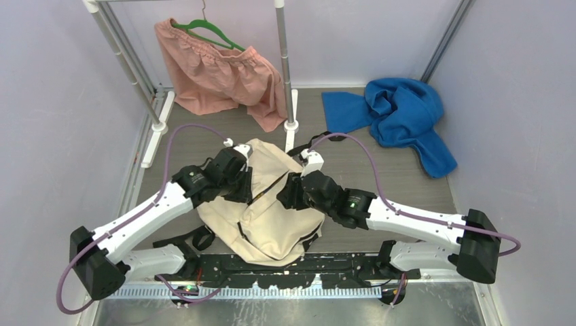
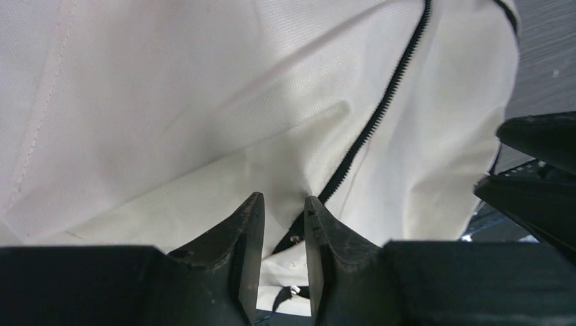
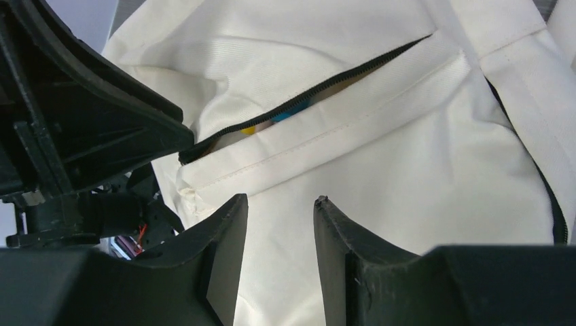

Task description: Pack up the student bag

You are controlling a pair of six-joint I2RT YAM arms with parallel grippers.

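Note:
The cream student bag (image 1: 268, 238) lies on the floor between the arms, its zipped pocket (image 3: 319, 142) gaping slightly, with small blue and yellow bits inside in the right wrist view. My left gripper hangs over the bag at the upper left of the zip; its fingertips are a small way apart, with the zipper behind them. My right gripper is over the bag to the right, fingertips apart with only cream cloth below. Neither visibly holds anything.
Pink shorts (image 1: 217, 75) hang on a green hanger from the rack at the back left. A blue cloth (image 1: 401, 109) lies at the back right. Wooden floor shows bare right of the bag. Black straps lie around the bag.

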